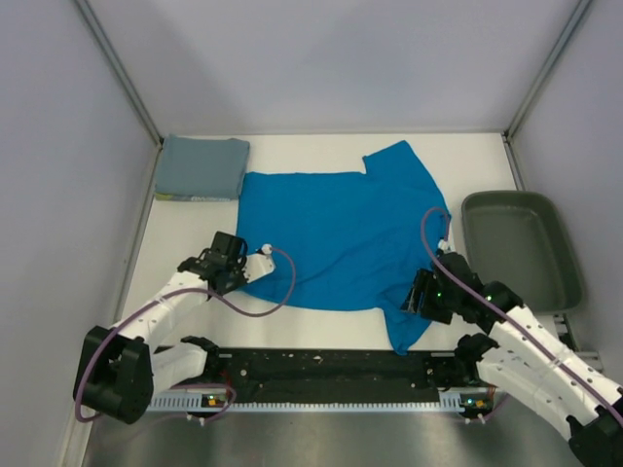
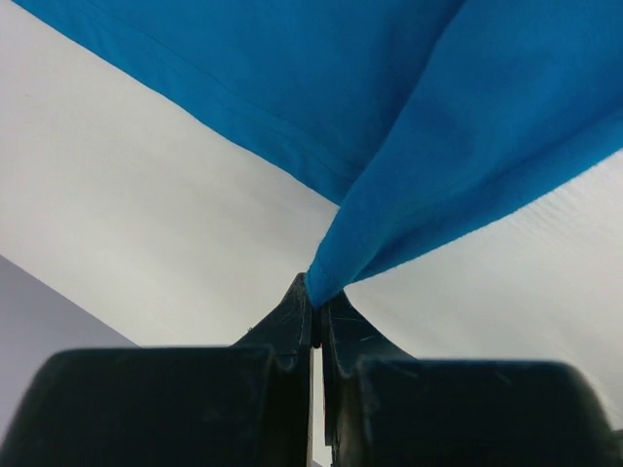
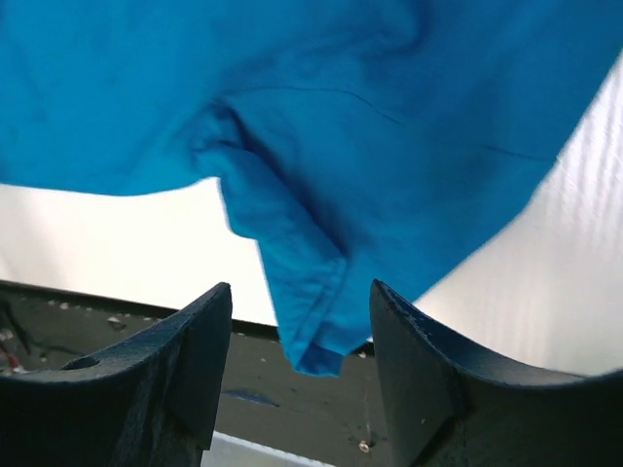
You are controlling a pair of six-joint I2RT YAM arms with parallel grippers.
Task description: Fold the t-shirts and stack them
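Observation:
A blue T-shirt (image 1: 326, 224) is spread over the middle of the table, a sleeve hanging toward the front edge at right, creased and bunched there (image 3: 273, 233). In the left wrist view my left gripper is shut on a corner of the shirt, at its front left. My right gripper stands open above the front right part of the shirt, nothing between its fingers.
A folded grey-blue stack (image 1: 202, 156) lies at the back left. An empty dark green bin (image 1: 521, 253) stands at the right, close beside the shirt. Bare table (image 1: 170, 243) shows at the left.

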